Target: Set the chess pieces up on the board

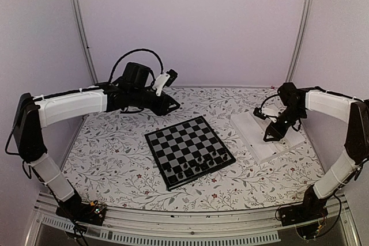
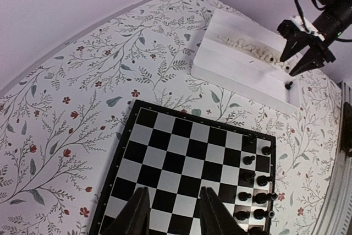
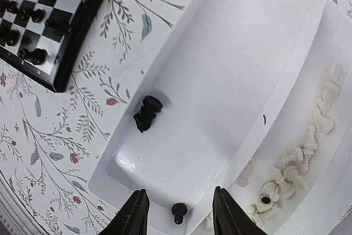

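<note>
The chessboard (image 1: 181,142) (image 2: 181,152) lies mid-table, with several dark pieces along its near right side, such as a pawn (image 2: 248,159). My left gripper hangs behind and above the board, its fingers apart and empty. My right gripper is open over the white tray (image 1: 247,136) (image 3: 220,70), right of the board. In the right wrist view, one tray compartment holds two black pieces (image 3: 148,111); the other compartment holds several white pieces (image 3: 294,171).
The flowered table (image 1: 109,159) is clear left of the board and behind it. Walls (image 1: 190,38) bound the back and both sides.
</note>
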